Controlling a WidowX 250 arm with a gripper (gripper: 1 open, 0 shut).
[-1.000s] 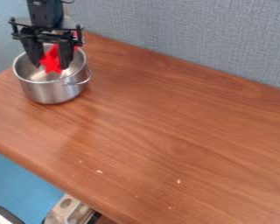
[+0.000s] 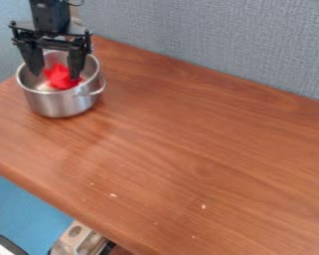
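Observation:
A steel pot (image 2: 56, 102) with side handles stands at the upper left of the wooden table. Inside it lies a red object (image 2: 61, 78), partly hidden by the rim and my gripper. My black gripper (image 2: 56, 62) hangs over the pot with its fingers apart, reaching down to about the rim on either side above the red object.
The wooden tabletop (image 2: 209, 149) is bare to the right, apart from a few small pale specks. A grey wall (image 2: 215, 40) runs along the back. The table's left edge borders a blue floor, with some metal hardware at the bottom left.
The red object sits lower in the pot, and the red that showed higher up by the gripper's right side is gone. The gripper has shifted slightly.

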